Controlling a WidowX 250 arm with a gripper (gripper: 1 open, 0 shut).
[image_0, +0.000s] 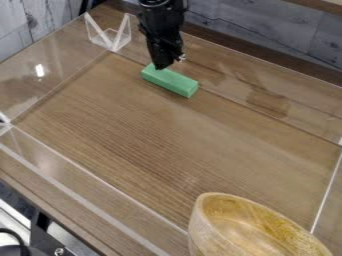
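Observation:
A dark robot arm reaches down from the top centre, its gripper (156, 50) hanging just above a green rectangular block (170, 80) that lies at an angle on the wooden table (160, 150). Whether the fingers are open or shut is too small and dark to tell.
A yellow-tan bowl (247, 230) sits at the bottom right. A white, wire-like or clear object (110, 32) stands at the back left. The middle and left of the table are clear. Dark cables lie beyond the lower left edge.

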